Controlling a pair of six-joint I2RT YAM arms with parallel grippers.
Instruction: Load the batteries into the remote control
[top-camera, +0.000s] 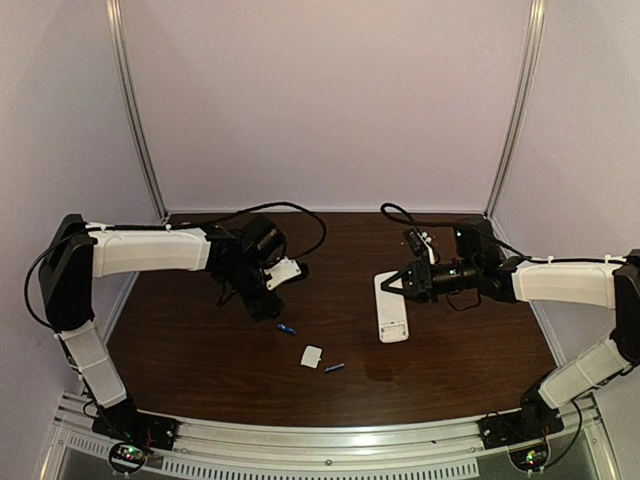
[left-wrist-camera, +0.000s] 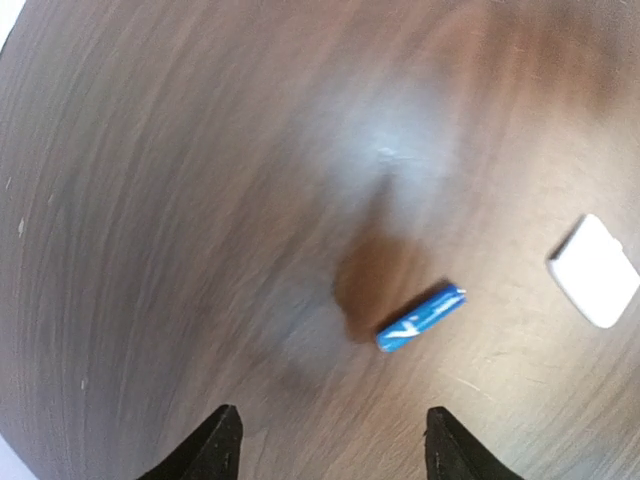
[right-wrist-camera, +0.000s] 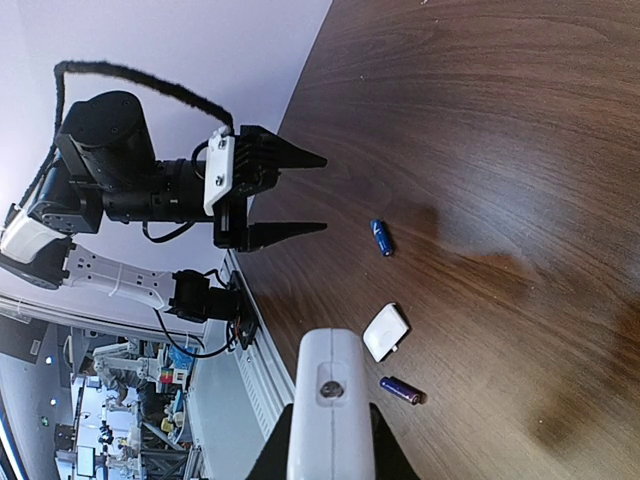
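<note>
My right gripper is shut on the white remote, whose end fills the bottom of the right wrist view. My left gripper hangs open above the table, nothing between its fingers. A blue battery lies loose just ahead of it, also seen from the right as a small blue cylinder. Nearer the front lie the white battery cover and a second battery, darker in the right wrist view.
The wooden table is mostly bare around these small pieces. Metal rails and side walls bound it. Free room shows at the back middle and front left.
</note>
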